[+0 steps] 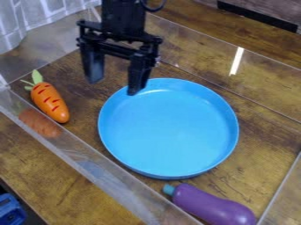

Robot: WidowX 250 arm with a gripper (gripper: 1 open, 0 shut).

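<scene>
My black gripper (115,68) hangs over the wooden floor behind the blue plate's left rear rim, its two fingers spread wide with nothing seen between them. The blue plate (168,132) lies empty in the middle. An orange toy carrot (48,100) lies at the left, below and left of my gripper. A purple toy eggplant (214,205) lies at the bottom right, beyond the plate's near edge.
Clear walls (93,169) border the area along the left and near side and on the right. Bare wood is free at the back right and around the plate.
</scene>
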